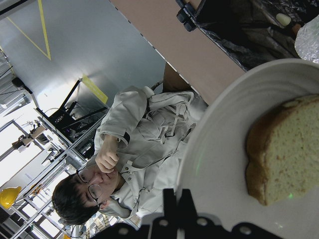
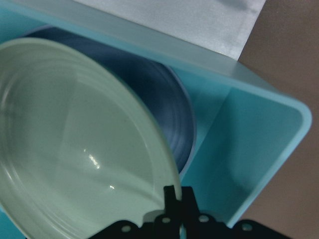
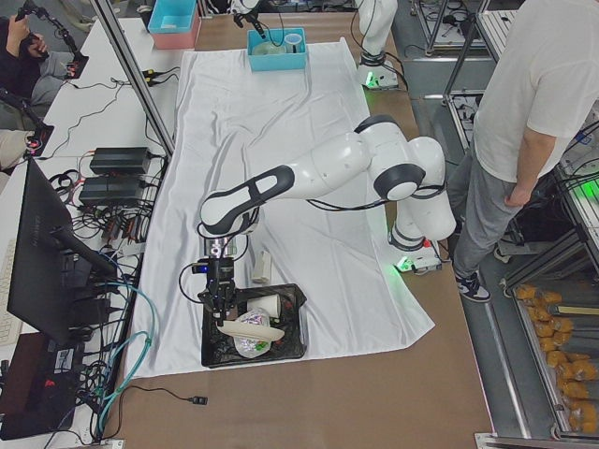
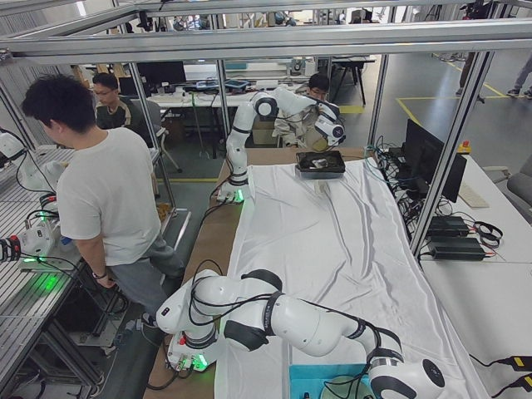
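Note:
In the left wrist view, a white bowl [image 1: 214, 164] holds a slice of bread [image 1: 281, 154]; my left gripper is shut on its rim. In the camera left view that bowl [image 3: 250, 332] is tilted over the black bin [image 3: 290, 341], which holds a crumpled plastic bag [image 3: 253, 346]. In the right wrist view, my right gripper is shut on the rim of a pale green plate [image 2: 75, 134] above a dark blue dish [image 2: 169, 114] in the blue bin [image 2: 264, 139].
A pale block [image 3: 262, 267] lies beside the black bin. The white cloth [image 3: 281, 159] between the bins is mostly clear. A person [image 3: 519, 103] stands beside the table.

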